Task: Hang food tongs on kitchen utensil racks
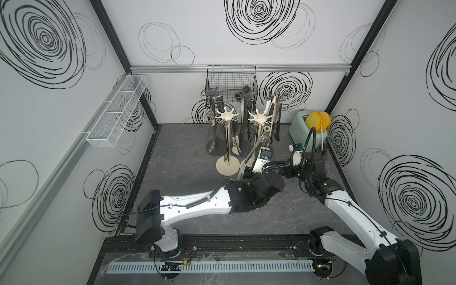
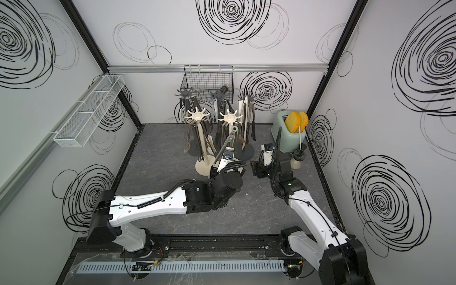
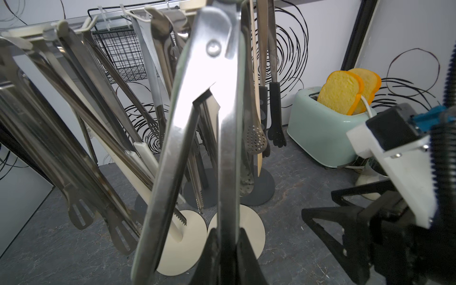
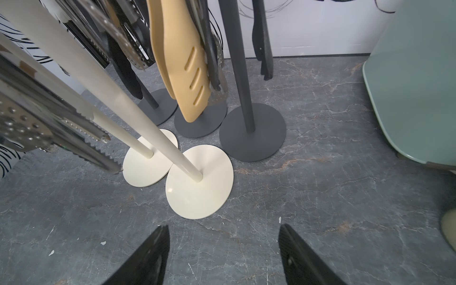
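Metal tongs (image 3: pixel 228 142) stand upright in my left gripper, which is shut on them; in the top left view they rise among the front-right cream rack's (image 1: pixel 260 117) utensils, close to its spoked top. Whether they rest on a hook is unclear. The front-left cream rack (image 1: pixel 227 115) and dark racks behind are crowded with hanging tongs and other utensils. My right gripper is open, low to the right of the racks, nothing between its fingers, facing the racks' round bases (image 4: pixel 209 199).
A mint toaster (image 2: pixel 287 142) with bread stands back right, beside my right arm. A wire basket (image 1: pixel 231 76) hangs on the back wall, a white shelf (image 1: pixel 109 123) on the left. The table's left part is clear.
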